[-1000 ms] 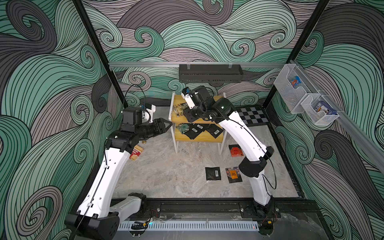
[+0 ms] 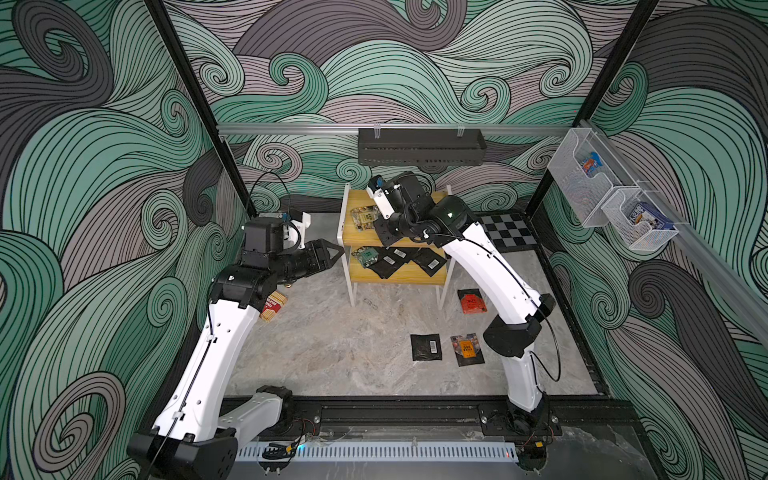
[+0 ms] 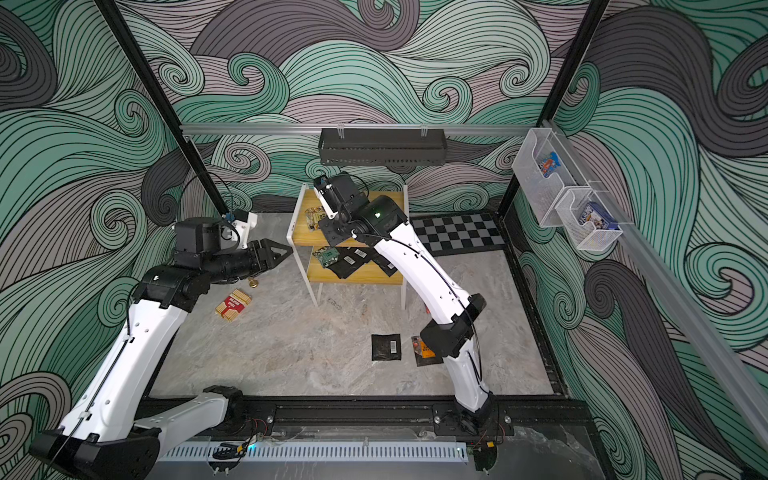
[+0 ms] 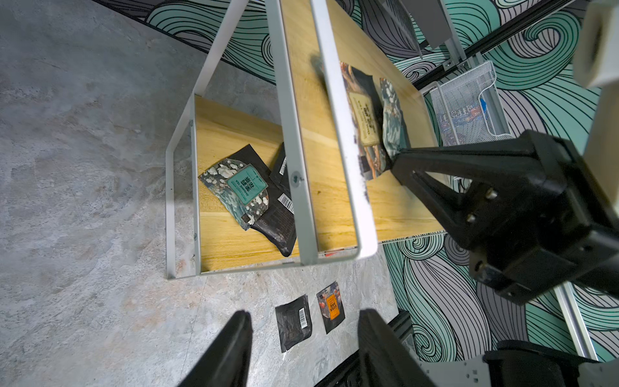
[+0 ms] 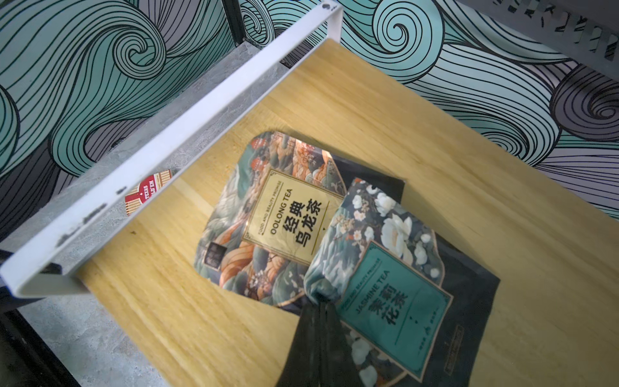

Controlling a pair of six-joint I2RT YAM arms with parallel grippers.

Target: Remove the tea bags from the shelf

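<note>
On the upper board of the shelf (image 5: 515, 200), my right gripper is shut on the puckered edge of a teal-labelled jasmine tea bag (image 5: 396, 309). That bag overlaps a yellow-labelled oolong tea bag (image 5: 290, 213) lying flat beneath it. On the lower board, another teal-labelled bag (image 4: 238, 188) lies against several black bags (image 2: 389, 262) with white barcodes. My left gripper stands open and empty at the left side of the shelf; its blurred fingers are wide apart in the left wrist view.
A black bag (image 2: 426, 347), an orange-labelled bag (image 2: 467, 349) and a red one (image 2: 472, 301) lie on the floor at front right. A red card box (image 3: 233, 305) is left of the shelf. White uprights edge the shelf. Front-left floor is clear.
The left gripper has barely moved.
</note>
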